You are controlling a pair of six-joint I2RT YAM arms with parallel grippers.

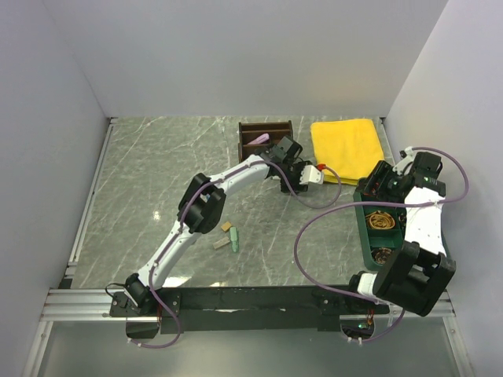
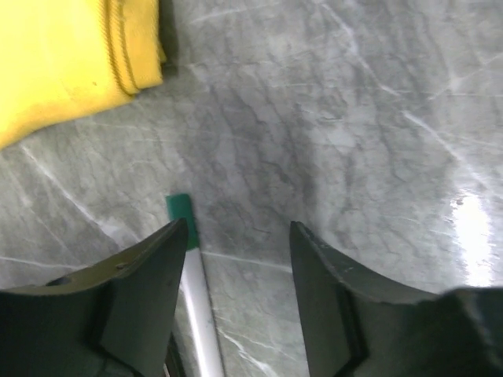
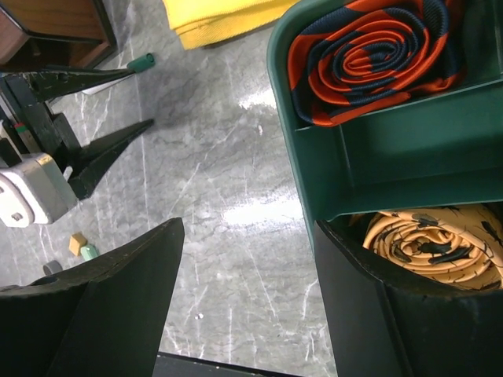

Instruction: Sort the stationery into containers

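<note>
My left gripper is open, its fingers either side of a white pen with a green cap (image 2: 198, 306) on the marble table, beside a brown wooden compartment box (image 1: 255, 129) holding a pink item. In the top view the left arm hides most of that spot. My right gripper hangs open over the back-left edge of the green divided container (image 3: 424, 149). Small items lie at the front middle: a green piece (image 1: 233, 239), a tan block (image 1: 226, 226) and a pale bar (image 1: 221, 243).
A folded yellow cloth (image 1: 346, 145) lies at the back right. Rolled ties (image 3: 369, 55) fill compartments of the green container. The table's left side is clear.
</note>
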